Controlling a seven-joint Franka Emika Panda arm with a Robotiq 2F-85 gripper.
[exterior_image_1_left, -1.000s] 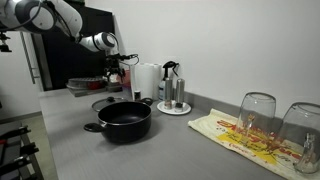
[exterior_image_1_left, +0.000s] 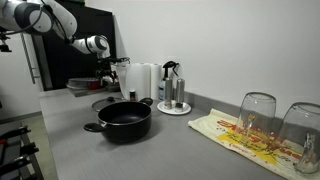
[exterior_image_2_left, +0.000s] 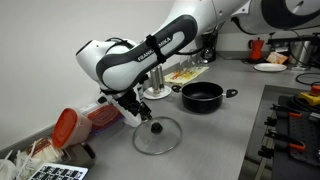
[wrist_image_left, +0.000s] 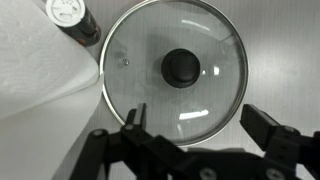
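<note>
A round glass lid (wrist_image_left: 215, 95) with a silver metal rim band and black knob (wrist_image_left: 181, 67) lies flat on the table. In exterior view 2 the lid (exterior_image_2_left: 170, 143) is left of the black two-handled pot (exterior_image_2_left: 203, 97), which stands uncovered. My gripper is open above the lid, its fingers spread wide with nothing between them. From the wrist, the knob appears roughly centred between the fingers but farther up the picture. In exterior view 1 the pot (exterior_image_1_left: 126, 122) is in front of the lid (exterior_image_1_left: 103, 103), and the fingertips are too small to make out.
White paper towel (wrist_image_left: 40, 75) and a small capped jar (wrist_image_left: 68, 14) stand close beside the lid. Red-lidded containers (exterior_image_2_left: 72, 128) crowd the table's left end. A plate with bottles (exterior_image_1_left: 174, 107), a yellow cloth (exterior_image_1_left: 240, 137) and upturned glasses (exterior_image_1_left: 256, 115) line the wall.
In exterior view 1 the arm has moved left and downward, and the paper towel has shifted left too. Pot and lid look unmoved.
</note>
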